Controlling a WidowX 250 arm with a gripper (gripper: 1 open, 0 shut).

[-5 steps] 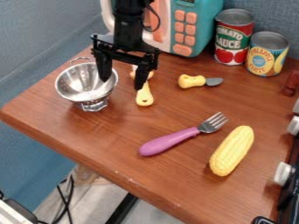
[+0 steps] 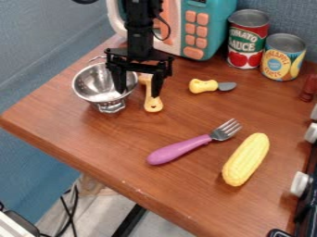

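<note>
My black gripper hangs at the upper left, over the right side of the silver colander and the upper end of a yellow-handled utensil. Its fingers point down; whether they hold anything is unclear. A short yellow-handled utensil lies to the right. A purple-handled fork and a yellow corn cob lie toward the front right.
A toy microwave and two cans, tomato sauce and a yellow-labelled one, stand at the back. A black appliance with white knobs lines the right edge. The table's front left is clear.
My gripper has shifted slightly and sits a little lower over the colander's right side. The colander has shifted to the right; the other objects on the table look unmoved.
</note>
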